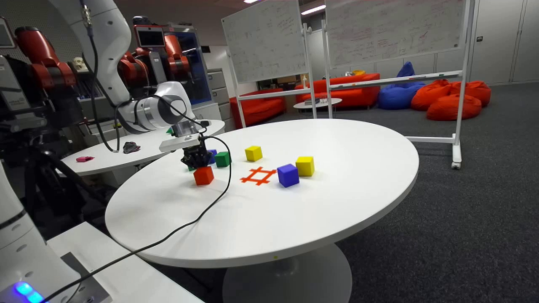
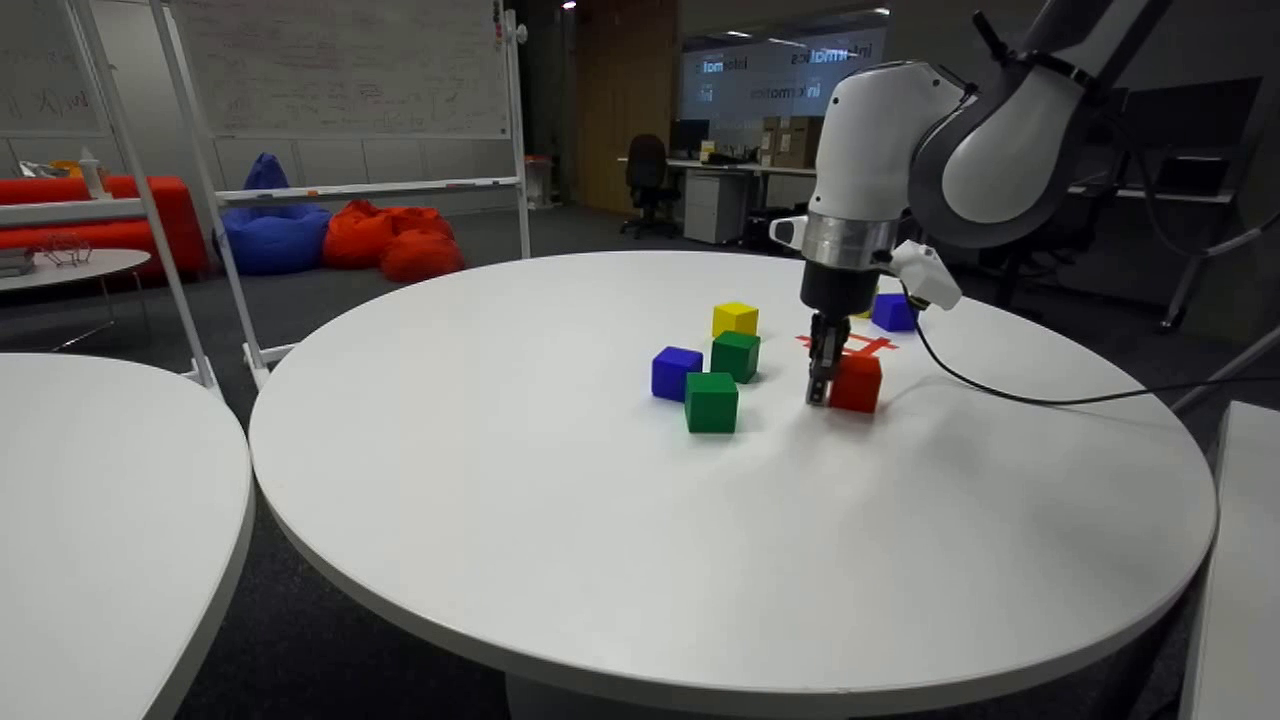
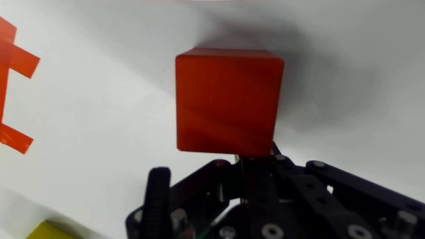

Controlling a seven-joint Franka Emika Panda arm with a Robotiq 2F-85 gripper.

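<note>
A red cube (image 3: 228, 103) rests on the white table, right against the tips of my gripper in the wrist view. The fingers are shut and stand beside the cube, not around it; nothing shows between them. From the second exterior view, the gripper (image 2: 818, 396) reaches down to table height at the left face of the red cube (image 2: 857, 383). In the first exterior view the red cube (image 1: 204, 176) partly hides the fingertips. A square of crossed red tape (image 1: 259, 176) marks the table a short way off.
Two green cubes (image 2: 711, 402) (image 2: 735, 356), a blue cube (image 2: 677, 373) and a yellow cube (image 2: 735, 319) cluster near the gripper. Another blue cube (image 1: 288, 175) touches or nearly touches a yellow cube (image 1: 305, 166) past the tape. A black cable (image 1: 190, 222) crosses the table. Wide areas are clear.
</note>
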